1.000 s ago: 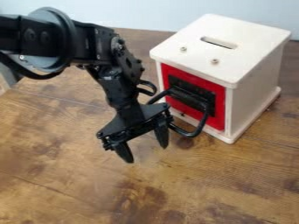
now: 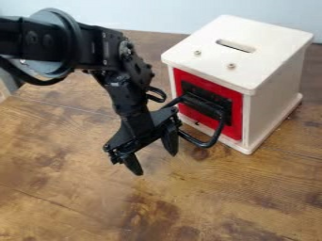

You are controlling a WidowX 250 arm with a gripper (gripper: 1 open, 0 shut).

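Note:
A pale wooden box (image 2: 270, 71) stands at the right, with a slot on top and a red front panel (image 2: 235, 138) bearing a black fitting with a black loop handle that sticks out. My black gripper (image 2: 152, 154) hangs open over the table just left of the box, pointing down, its two fingers apart with nothing visible between them.
The brown wooden table (image 2: 101, 207) is bare in front of the gripper and to its left. A white wall runs behind, and a light object shows at the far left edge.

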